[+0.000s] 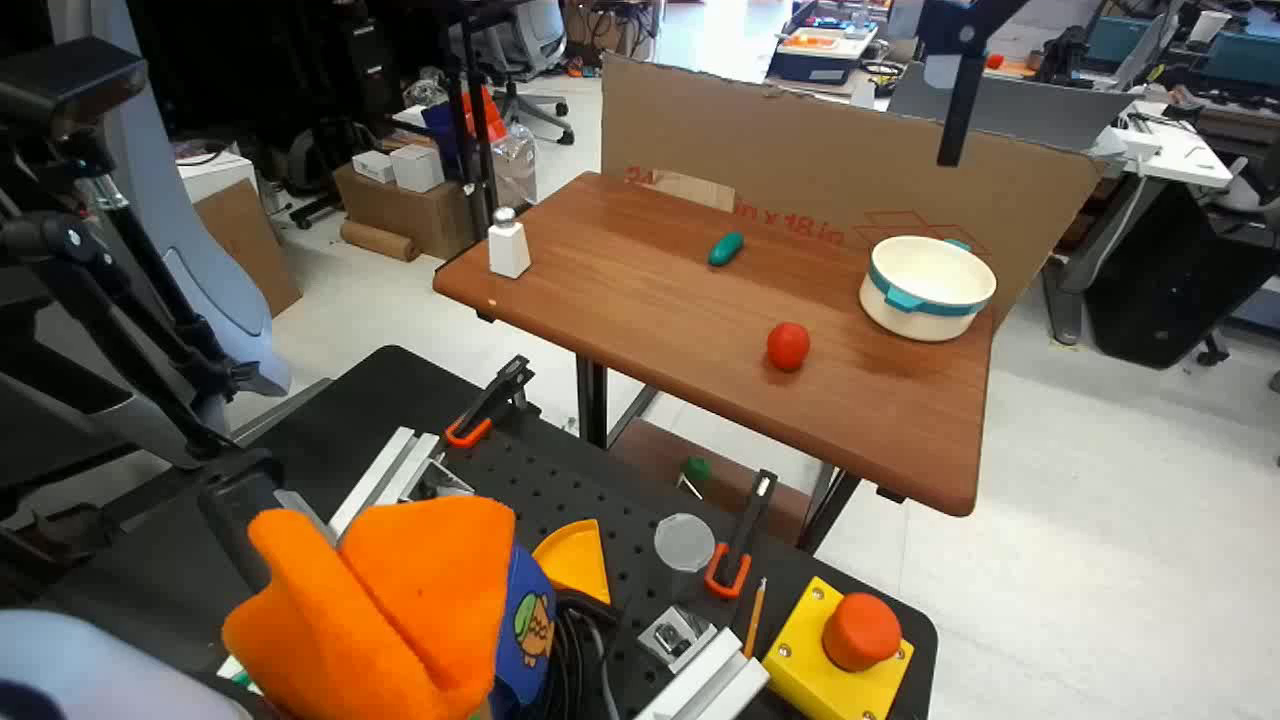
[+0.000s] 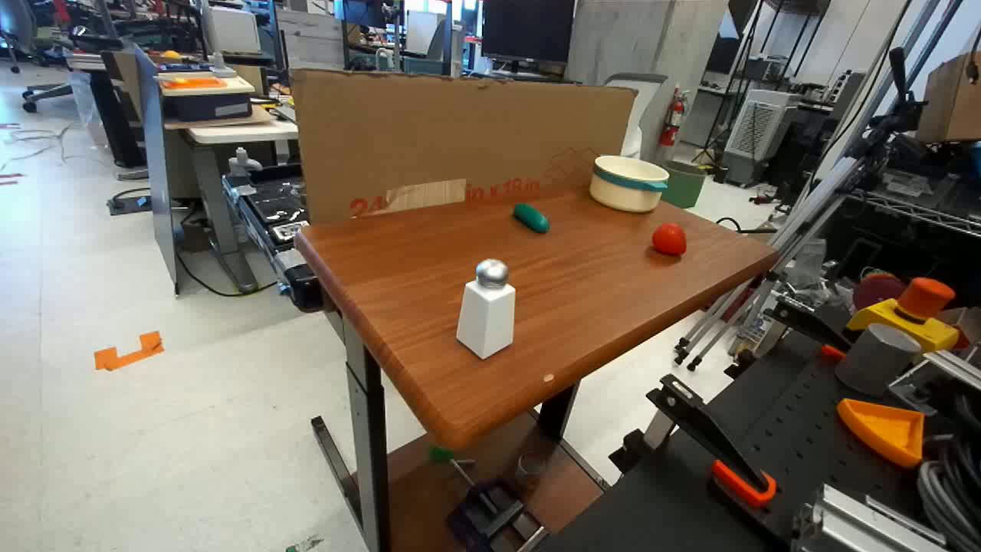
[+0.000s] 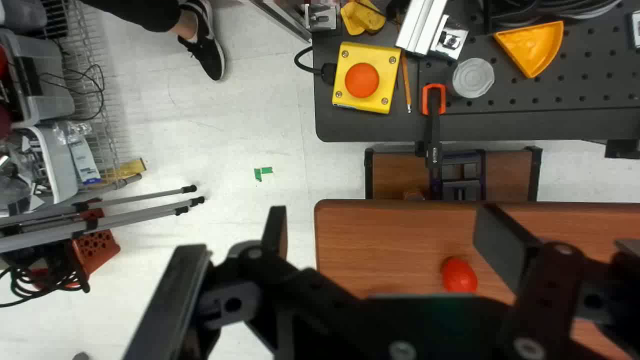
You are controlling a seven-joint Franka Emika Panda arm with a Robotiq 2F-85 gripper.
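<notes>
In the wrist view my gripper is open, its two fingers wide apart with nothing held between them. A dark finger [image 1: 957, 114] shows at the top of exterior view 1, high over the far side of the wooden table [image 1: 624, 300]. On that tabletop are a red tomato-like ball [image 1: 788, 346], a green oblong object [image 1: 726, 248], a cream pot with teal handles [image 1: 924, 322] and a white shaker with a silver top [image 2: 487, 317]. The shaker stands upright near one end; the pot is toward the other. From the wrist, the red ball [image 3: 459, 276] appears below the fingertips' level, nearer the right finger.
A cardboard panel [image 2: 441, 129] stands along the table's back edge. Across a gap lies a black perforated bench [image 1: 564, 468] with clamps, a yellow box with an orange button [image 1: 861, 632] and an orange cloth item [image 1: 384, 600]. The table's middle is largely clear.
</notes>
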